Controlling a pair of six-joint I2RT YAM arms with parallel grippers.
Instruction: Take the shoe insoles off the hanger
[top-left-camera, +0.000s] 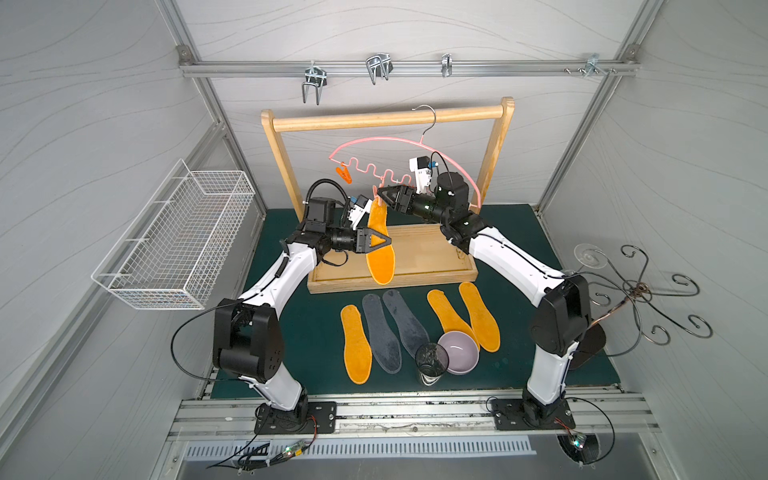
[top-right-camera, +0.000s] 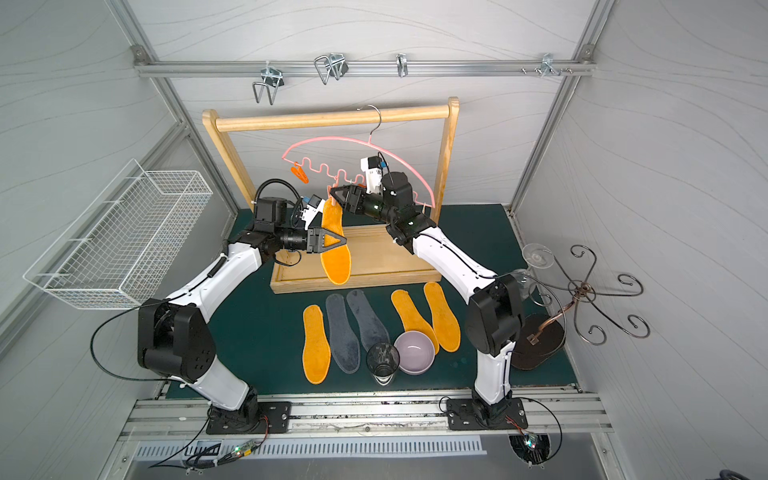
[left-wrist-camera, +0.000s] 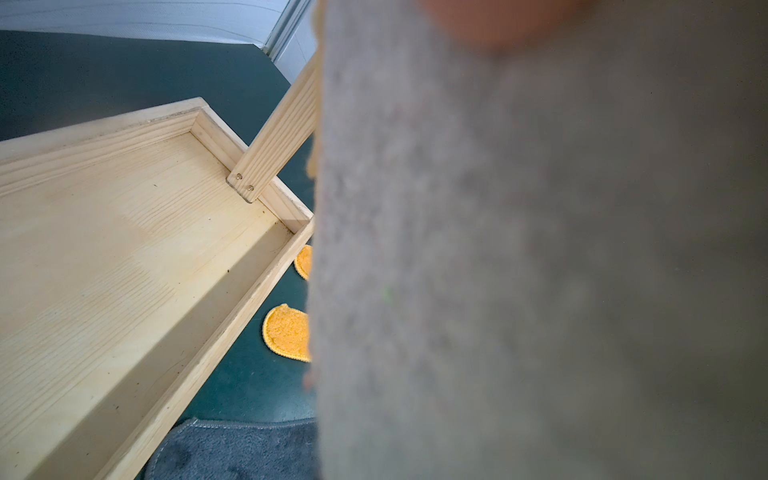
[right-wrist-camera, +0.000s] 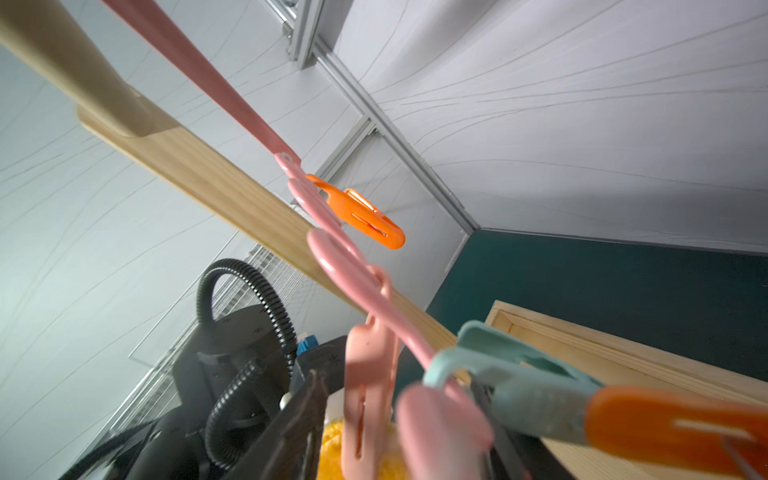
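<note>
An orange insole (top-left-camera: 381, 265) hangs upright from a pink clip (right-wrist-camera: 369, 384) on the pink hanger (top-left-camera: 382, 139). My left gripper (top-left-camera: 387, 241) is shut on this insole around its middle; the insole's grey back (left-wrist-camera: 520, 264) fills much of the left wrist view. At the top of the insole, my right gripper (top-left-camera: 382, 193) is partly open, its dark fingers (right-wrist-camera: 297, 428) on either side of the pink clip in the right wrist view. Whether they touch the clip cannot be told. Loose insoles, orange (top-left-camera: 356, 344) and dark grey (top-left-camera: 381, 332), lie on the table.
A wooden rack (top-left-camera: 352, 121) carries the hanger above a shallow wooden tray (top-left-camera: 352, 285). An orange clip (right-wrist-camera: 364, 217) and a teal clip (right-wrist-camera: 520, 384) hang nearby. In front stand a glass (top-left-camera: 432, 361) and a lilac bowl (top-left-camera: 458, 352). A wire basket (top-left-camera: 172, 240) is at left.
</note>
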